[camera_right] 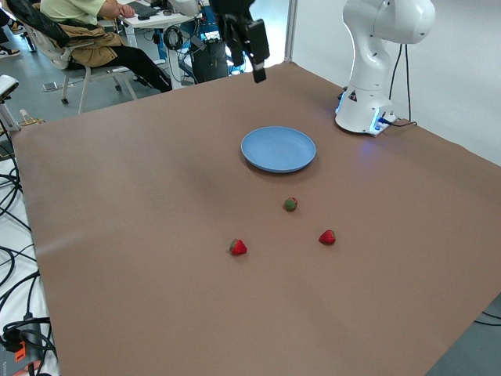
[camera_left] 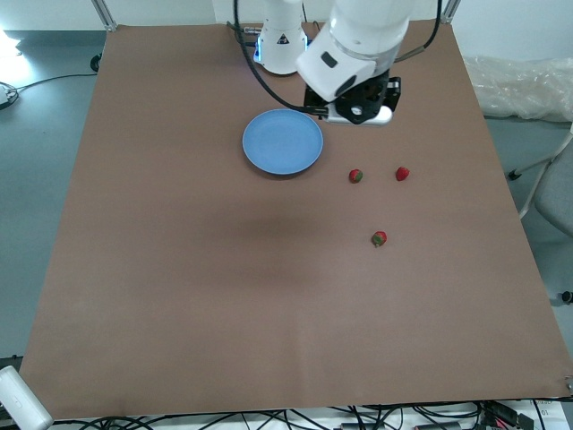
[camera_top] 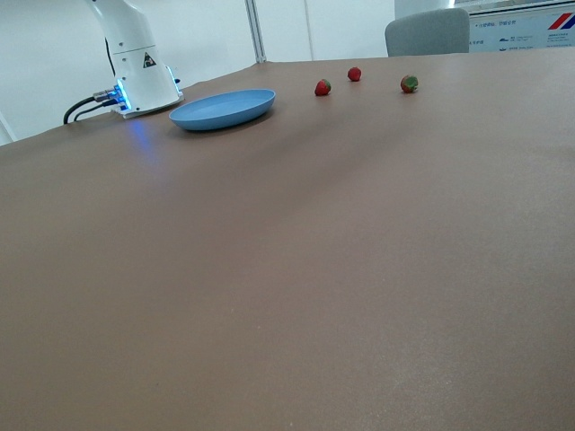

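Observation:
A blue plate point(camera_left: 283, 141) point(camera_top: 222, 109) point(camera_right: 278, 149) rests on the brown table. Three strawberries lie apart from it: a strawberry point(camera_left: 355, 175) nearest the plate, a second strawberry point(camera_left: 402, 173) to its right and a third strawberry point(camera_left: 379, 238) lower in the left view. My black gripper point(camera_right: 254, 66) hangs high above the table, at the top of the right view; whether it is open or shut is unclear. In the left view it is mostly behind the white arm. The top view does not show it.
The bare brown table point(camera_left: 269, 305) has wide free room around the fruit. The white robot base point(camera_right: 365, 110) stands at the edge beside the plate. A seated person, a chair and cables are beyond the table's edges.

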